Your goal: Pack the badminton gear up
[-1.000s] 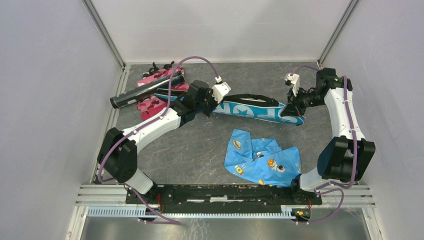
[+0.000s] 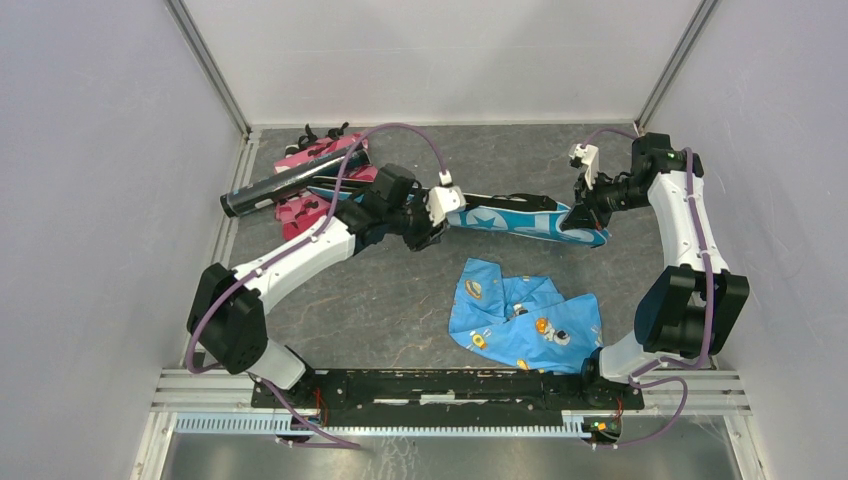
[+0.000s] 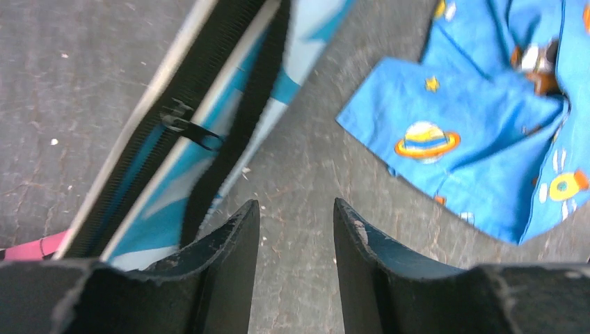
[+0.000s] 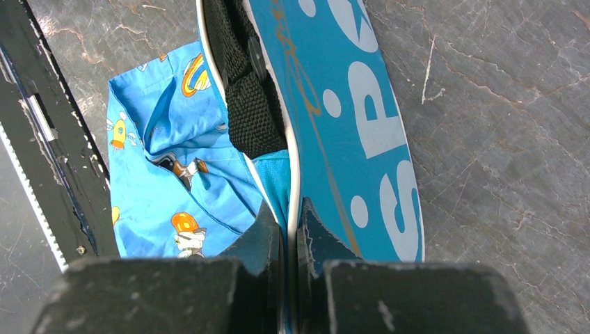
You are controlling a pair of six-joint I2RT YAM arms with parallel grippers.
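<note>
A long blue-and-white racket bag (image 2: pixel 510 222) lies across the back middle, its black zip (image 3: pixel 195 131) and strap showing in the left wrist view. My left gripper is part open above the floor beside the bag's near edge, nothing between its fingers. My right gripper is shut on the bag's white-piped edge at its right end, by a black mesh strap (image 4: pixel 254 115). A light blue patterned cloth (image 2: pixel 520 325) lies spread on the floor in front of the bag.
A dark tube (image 2: pixel 270 190) lies on pink-and-black bags (image 2: pixel 300 215) at the back left. The grey floor (image 2: pixel 370 310) is clear at front left and behind the bag's right part. Walls border both sides and the back.
My left gripper has moved slightly right and toward the front from the bag's edge. The right arm and the cloth look unchanged.
</note>
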